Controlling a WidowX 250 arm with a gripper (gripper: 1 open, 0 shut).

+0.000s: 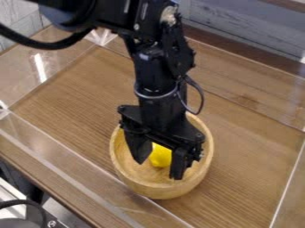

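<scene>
My black gripper (161,153) reaches down into a round light-wood bowl (161,187) on the table. A yellow object (159,155) lies inside the bowl, between the gripper's two fingers and partly hidden by them. Whether the fingers touch it or are closed on it is unclear.
The wooden table (256,160) is clear to the right and at the upper left. A white wall runs along the back, and a black cable lies at the lower left beyond the table's edge.
</scene>
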